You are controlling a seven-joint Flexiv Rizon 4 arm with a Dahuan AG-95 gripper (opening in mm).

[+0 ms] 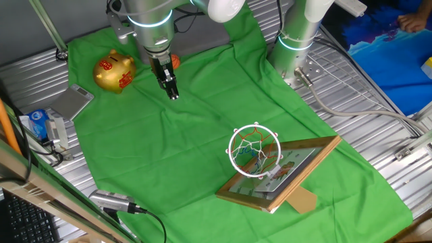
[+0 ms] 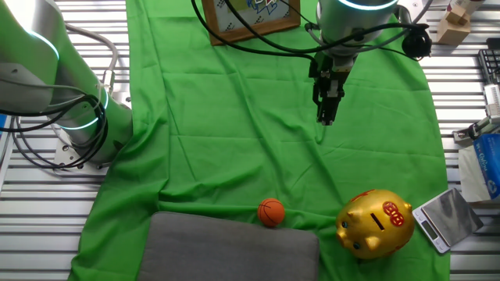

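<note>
My gripper (image 1: 173,96) hangs over the green cloth, its fingers pointing down. In both views the fingertips look close together, but the angle hides how far apart the gripper's fingers stand. Nothing shows held at the tips. Behind the gripper in exterior view 1, a small orange basketball (image 1: 176,61) is partly covered by it; exterior view 2 has the ball (image 2: 271,211) in full beside a grey pad (image 2: 226,248). A white hoop (image 1: 279,152) with a net is fixed to a wood-framed board (image 1: 307,169). Only part of that board (image 2: 216,26) is in exterior view 2.
A gold piggy bank (image 2: 376,224) sits near the cloth's edge, beside a small scale (image 2: 448,220). A camera (image 1: 116,201) with a cable lies by the opposite edge. My own arm's base column (image 1: 295,44) stands at the side. Mid-cloth is bare.
</note>
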